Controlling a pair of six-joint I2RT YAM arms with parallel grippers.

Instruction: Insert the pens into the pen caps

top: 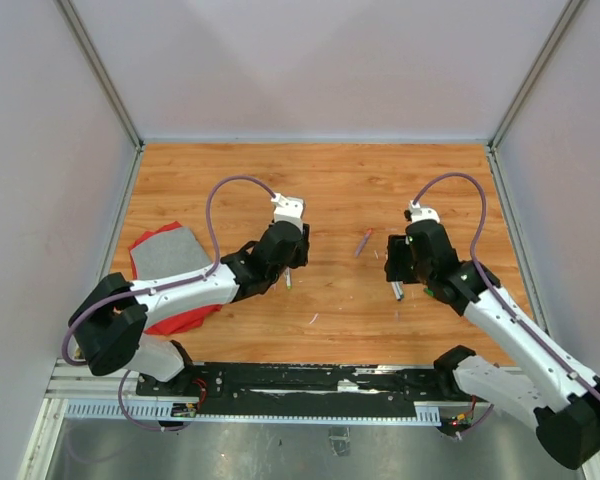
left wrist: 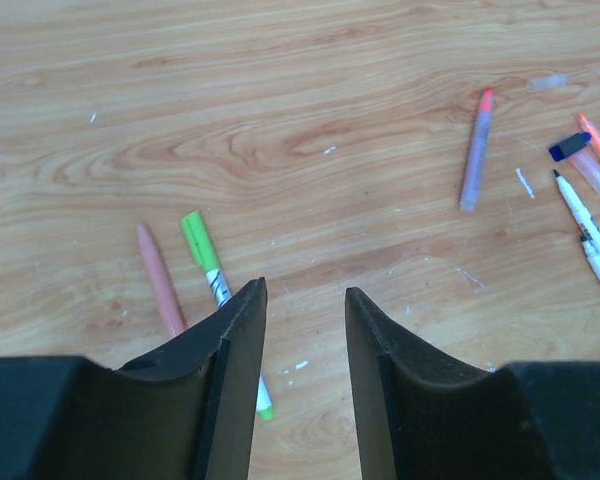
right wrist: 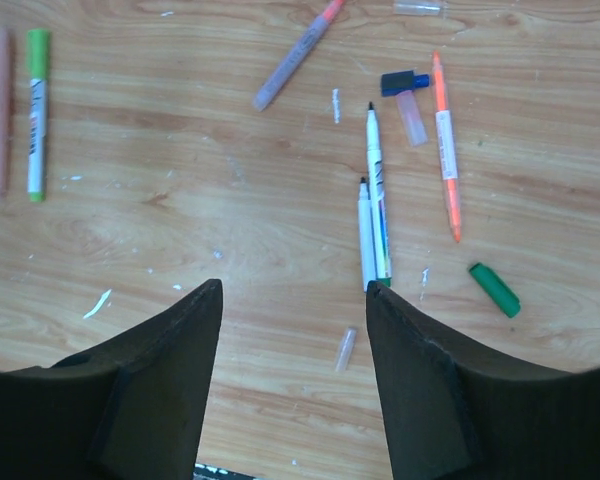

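My left gripper hangs over a green-capped pen [left wrist: 216, 280] and a pink pen [left wrist: 158, 275], open, with nothing between its fingers. My right gripper is open and empty above two light marker pens with bare black tips [right wrist: 376, 190]. Near them are an orange pen [right wrist: 447, 150], a dark blue cap [right wrist: 400, 83] on a pinkish translucent piece, a green cap [right wrist: 495, 290] and a small clear piece [right wrist: 345, 349]. A purple pen with pink end [right wrist: 294, 62] lies further back, beside a clear cap [right wrist: 419, 8].
A red and grey cloth [top: 169, 250] lies at the table's left, partly behind the left arm. The back of the wooden table [top: 310, 175] is clear. Walls enclose the sides and back.
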